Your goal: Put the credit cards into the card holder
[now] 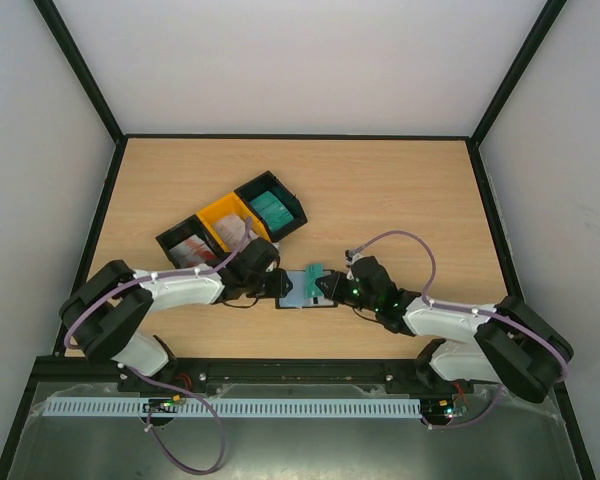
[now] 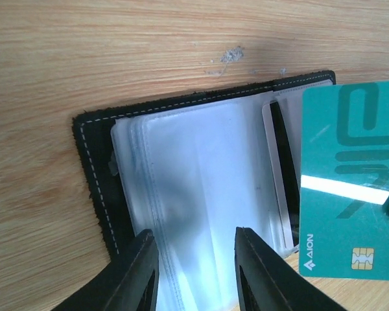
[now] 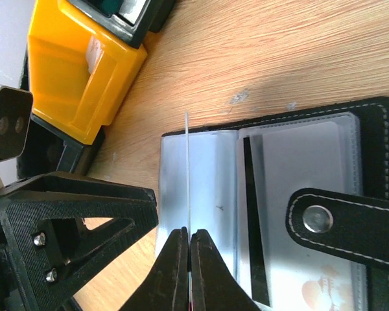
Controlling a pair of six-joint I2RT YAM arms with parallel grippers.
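The card holder (image 1: 293, 290) lies open on the table, its clear sleeves and black border (image 2: 98, 168) below my left gripper, which is part open with nothing visible between its fingers, low over the left sleeve. My right gripper is shut on a teal card (image 2: 347, 181), seen edge-on from the right wrist and held upright above the holder's right part. The holder's snap strap (image 3: 337, 227) shows in the right wrist view.
Three bins stand at the back left: a black one with teal cards (image 1: 270, 208), a yellow one (image 1: 220, 211) and a black one (image 1: 185, 242). The table's back and right are otherwise clear.
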